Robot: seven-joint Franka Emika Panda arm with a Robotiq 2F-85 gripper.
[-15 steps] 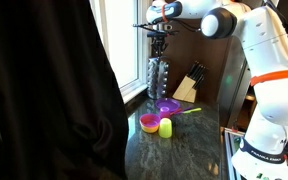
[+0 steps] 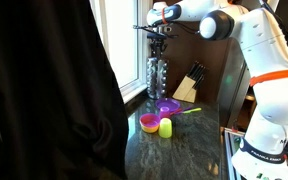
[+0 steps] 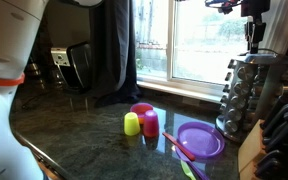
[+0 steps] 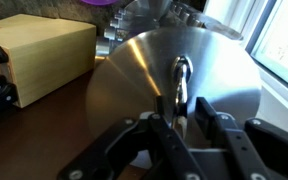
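Note:
A silver spice rack [image 3: 246, 95] with several round jars stands in the corner by the window. Its round metal top [image 4: 124, 95] fills the middle of the wrist view, with a shiny upright handle [image 4: 181, 75] at its centre. My gripper is over this top, its dark fingers apart on either side of the handle's line. Whether they touch the handle cannot be told. In exterior view 2 the gripper [image 3: 250, 45] points down just above the rack.
A knife block [image 2: 187, 88] stands beside the rack. On the dark counter are a purple plate [image 3: 199, 140], a yellow cup [image 3: 132, 124], a magenta cup [image 3: 151, 124], a bowl [image 2: 149, 122] and long utensils. The window [image 3: 194, 50] is close behind; the front counter is clear.
Compared with a second ago, my gripper sits slightly lower above the rack. The rack and the items on the counter look unmoved.

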